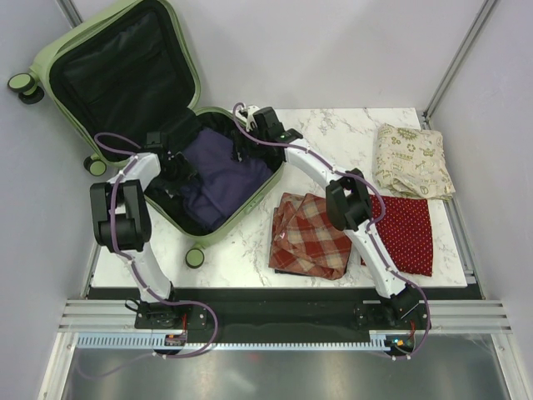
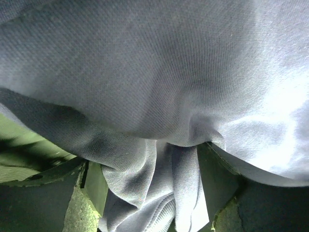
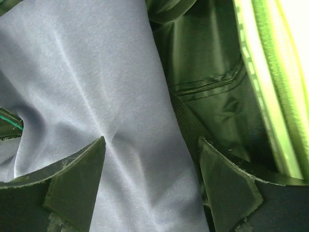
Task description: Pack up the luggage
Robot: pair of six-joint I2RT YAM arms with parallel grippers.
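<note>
The green suitcase (image 1: 243, 207) stands open at the left of the table, its lid (image 1: 121, 62) tipped back. A blue-purple garment (image 1: 218, 177) is spread inside its base. At the suitcase's left side, my left gripper (image 1: 187, 177) is shut on a bunched fold of that garment; in the left wrist view the gathered cloth (image 2: 140, 169) lies between the fingers. My right gripper (image 1: 239, 150) is over the far right part of the garment. In the right wrist view its fingers (image 3: 79, 186) stand wide apart, with the smooth cloth (image 3: 130, 125) and its edge lying below between them.
A red plaid cloth (image 1: 312, 237) lies folded at the table's middle front. To the right are a red dotted cloth (image 1: 408, 237) and a cream patterned cloth (image 1: 412, 158). Bare marble (image 1: 241, 262) shows between the suitcase and the plaid cloth.
</note>
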